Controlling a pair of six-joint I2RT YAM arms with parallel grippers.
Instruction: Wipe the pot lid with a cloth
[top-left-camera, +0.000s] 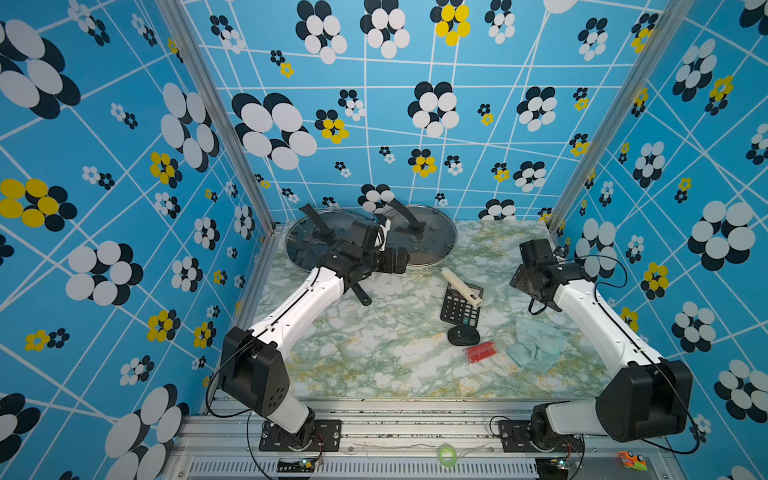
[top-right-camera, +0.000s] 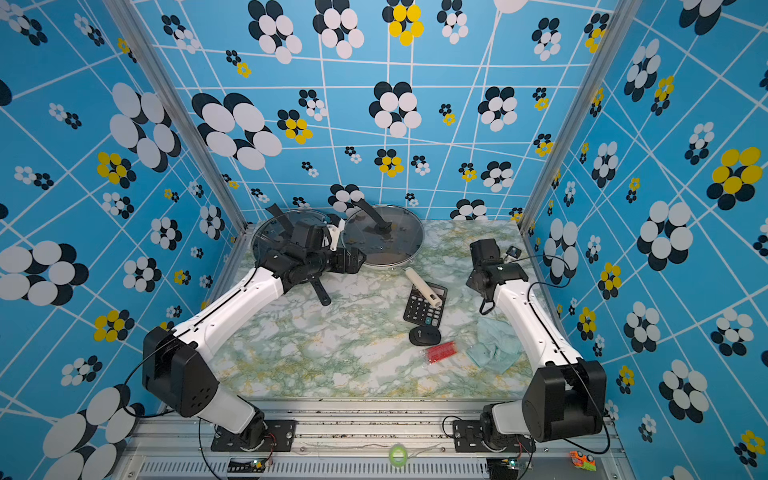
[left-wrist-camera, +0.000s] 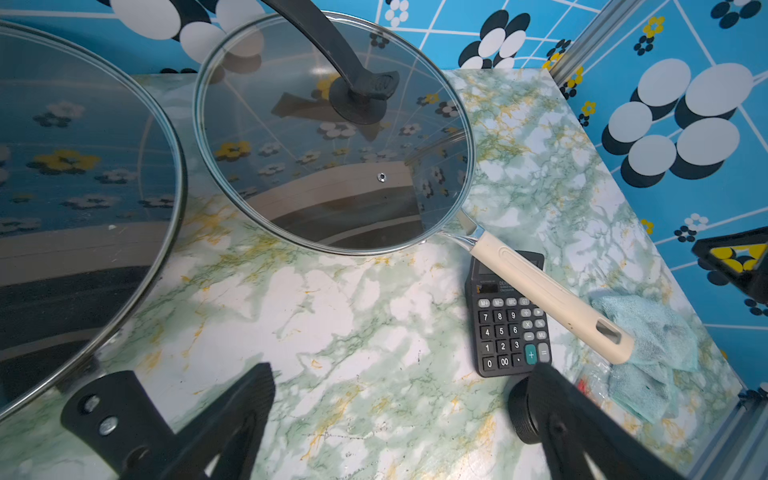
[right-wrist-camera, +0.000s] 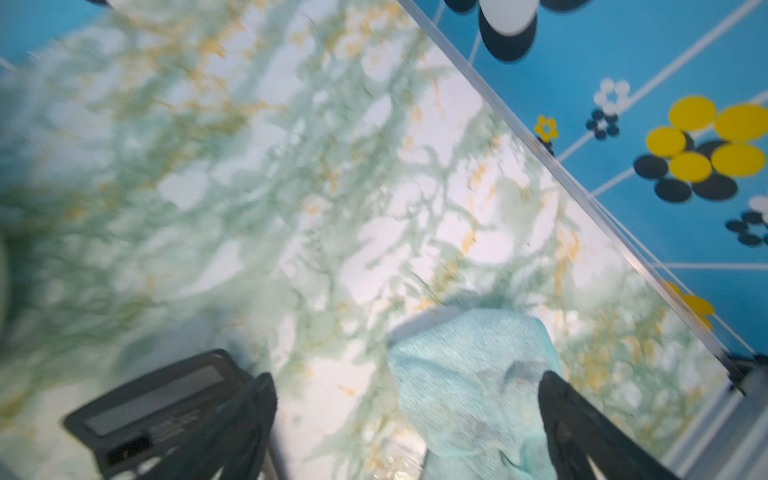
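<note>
Two round glass lids lie side by side at the back. The right lid (top-left-camera: 436, 244) has a steel rim and a tall black handle (left-wrist-camera: 332, 44); the left lid (left-wrist-camera: 72, 240) is cut off by the left wrist view's edge. My left gripper (top-left-camera: 393, 261) hovers in front of and above them, open and empty. In the left wrist view its fingers (left-wrist-camera: 240, 416) stand wide apart. A crumpled pale teal cloth (right-wrist-camera: 480, 368) lies flat on the table at the right front. My right gripper (top-left-camera: 521, 281) is open above the table's right side, behind the cloth, with nothing held.
A cream pan handle (left-wrist-camera: 552, 292) crosses over a black calculator (top-left-camera: 454, 310). In front lie a black mouse (top-left-camera: 463, 335) and a red packet (top-left-camera: 481, 352), close to the cloth's left. A black handle (top-left-camera: 362, 296) juts from the left lid's side. The front-left table is clear.
</note>
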